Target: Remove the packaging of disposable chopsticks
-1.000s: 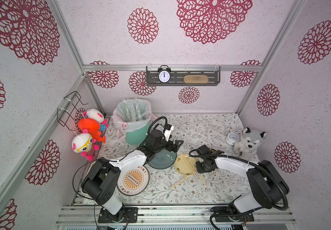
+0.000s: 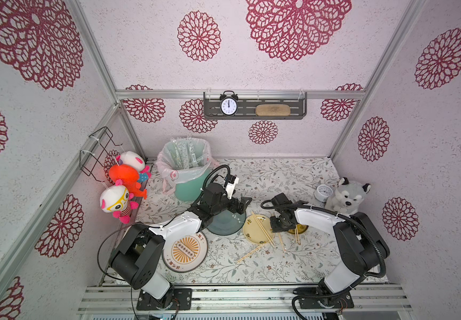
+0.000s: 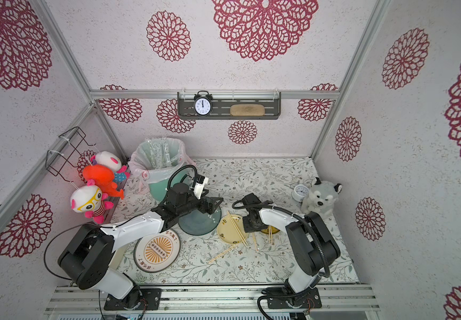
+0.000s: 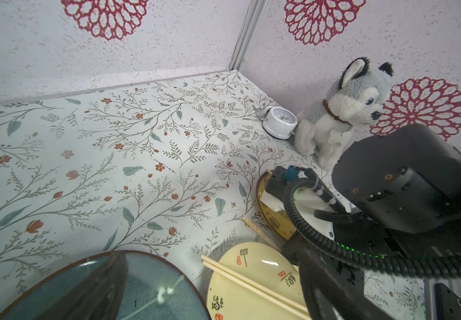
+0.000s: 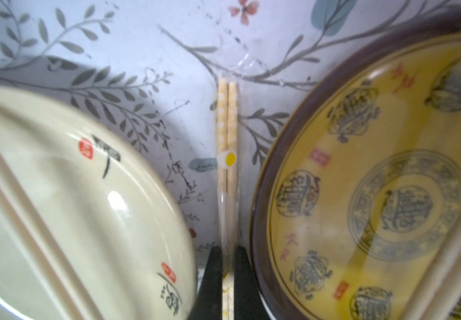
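Note:
Between a cream plate (image 5: pixel 134 250) and a yellow-brown plate (image 5: pixel 342 240), a pair of chopsticks in clear wrapping (image 5: pixel 227 128) lies on the table in the right wrist view. My right gripper straddles its middle, one dark finger close on each side. Beyond the far tips the clear film sticks out. My left gripper is wide open and empty, above the dark blue-green plate (image 2: pixel 225 226). Bare-looking chopsticks (image 4: pixel 251 288) rest across the cream plate.
A green bin (image 2: pixel 190 186) lined with plastic, clear wrappers (image 2: pixel 185 152) inside, stands back left. A white patterned plate (image 2: pixel 185 251) lies front left. Another pair of chopsticks (image 2: pixel 249 254) lies in front. The husky toy (image 2: pixel 347 196) and white round clock (image 2: pixel 323 192) stand at right.
The right arm has shifted left and slightly back over the gap between the two plates, uncovering more of the yellow-brown plate. The left arm has moved slightly left.

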